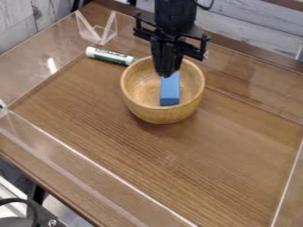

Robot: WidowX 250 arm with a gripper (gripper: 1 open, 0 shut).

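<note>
The black gripper (166,60) hangs over the back part of a tan bowl (142,105), its fingers pointing down near the back rim; it is shut, and nothing shows between its fingers. A light blue block (171,89) lies inside the bowl, just below the gripper, to the right of the bowl's middle.
A white-and-green tube (109,57) lies left of the bowl on the wooden table (142,177). A clear plastic V-shaped object (97,28) is at the back left. The front and right of the table are clear.
</note>
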